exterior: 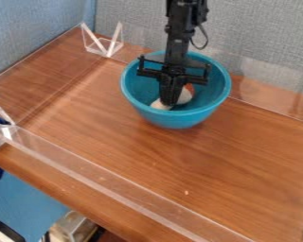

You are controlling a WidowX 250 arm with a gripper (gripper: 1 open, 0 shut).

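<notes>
A teal bowl (204,111) stands at the upper middle of the wooden table. The black gripper (172,95) reaches down into it, its fingers shut close together. A pale rounded object (159,103) with some orange lies in the bowl, partly hidden behind the fingers; whether anything is between them is hard to see.
Clear plastic walls edge the table (141,170), with white corner braces (101,43) at the back left and at the left. Most of the wooden surface around the bowl is bare. Blue items and other objects lie outside at the lower left.
</notes>
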